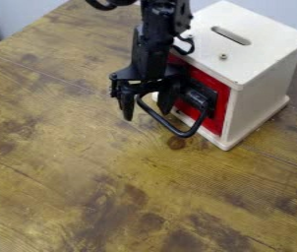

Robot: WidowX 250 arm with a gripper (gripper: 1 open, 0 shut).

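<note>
A white wooden box [259, 74] with a slot in its top and a red front face [214, 124] stands at the upper right. My black gripper [144, 91] is low at the box's front, in front of the red face. A dark bar with a curved black handle or cable runs across that face beside it. Whether the fingers are open or shut on anything cannot be made out against the dark parts.
The wooden table [59, 177] is clear to the left and in front of the box. A pale wall edge shows at the top left corner.
</note>
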